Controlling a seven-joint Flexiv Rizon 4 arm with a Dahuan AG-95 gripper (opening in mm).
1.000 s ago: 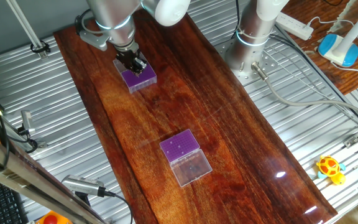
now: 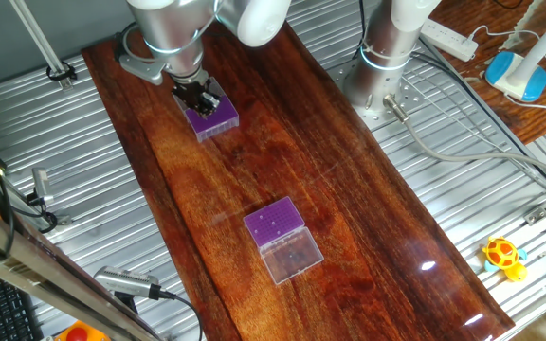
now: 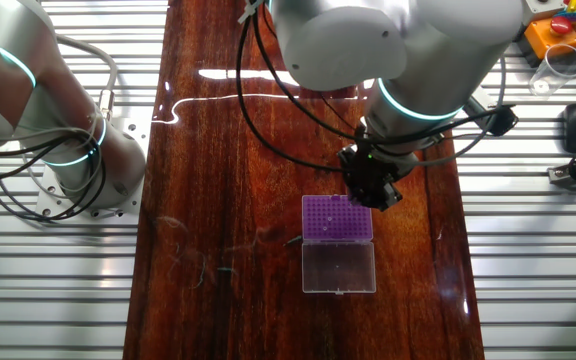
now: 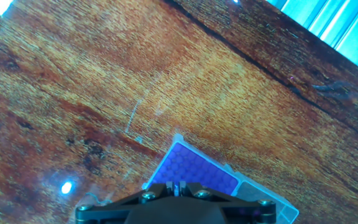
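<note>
A purple rack box [image 2: 214, 120] with a clear lid folded open lies at the far end of the board in exterior view 1. Over it hangs my gripper [image 2: 209, 105], hiding part of the rack and lid. From exterior view 2, the same purple rack [image 3: 336, 216] and clear lid [image 3: 339, 268] show, with the gripper [image 3: 372, 192] above the rack's upper right corner. The wrist view has the gripper's [image 4: 176, 188] fingertips close together in front of the rack [image 4: 194, 167]; anything thin between them cannot be made out.
A second purple rack [image 2: 274, 222] with a few pale spots and an open clear lid [image 2: 292, 256] lies nearer in exterior view 1. Bare wooden board [image 2: 245, 166] separates the boxes. My own arm's metal column [image 2: 379, 71] stands at the right edge.
The gripper has shifted slightly to the left and down in exterior view 1, still over the far box. Both boxes lie where they were.
</note>
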